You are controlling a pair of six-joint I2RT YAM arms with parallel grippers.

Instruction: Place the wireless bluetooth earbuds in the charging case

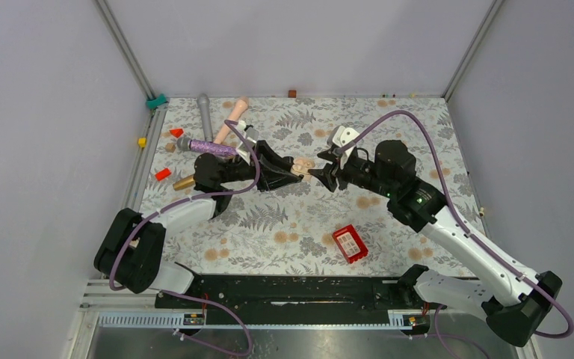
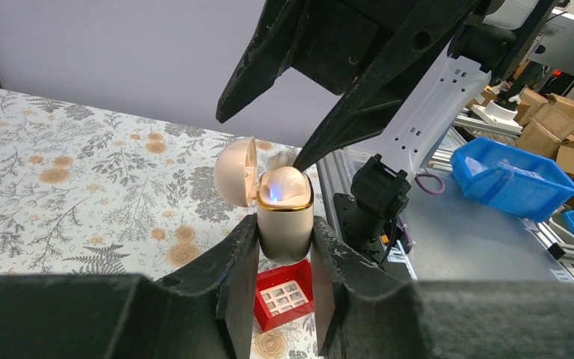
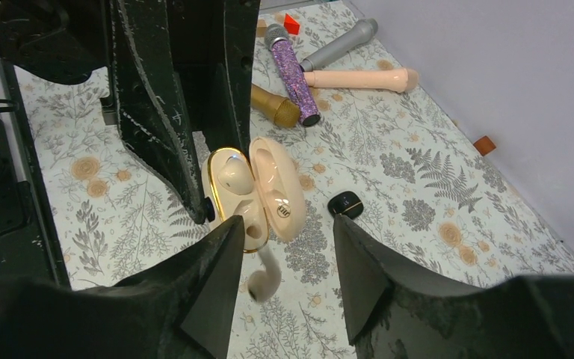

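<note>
A cream charging case (image 2: 285,232) with gold rim and open lid (image 2: 233,173) is held upright in my left gripper (image 1: 293,172), shut on it. A small blue light shows in it. In the right wrist view the case (image 3: 235,206) shows one seated earbud and one empty hollow, and a pale, blurred earbud (image 3: 264,281) appears just below it, near my right gripper's fingertips. My right gripper stands part open, close beside the case; whether it touches the earbud cannot be told.
A red tray (image 1: 350,243) lies front centre. Several toy microphones (image 1: 213,147) lie at the left. A small black object (image 3: 345,204) sits on the table beyond the case. The right half is mostly clear.
</note>
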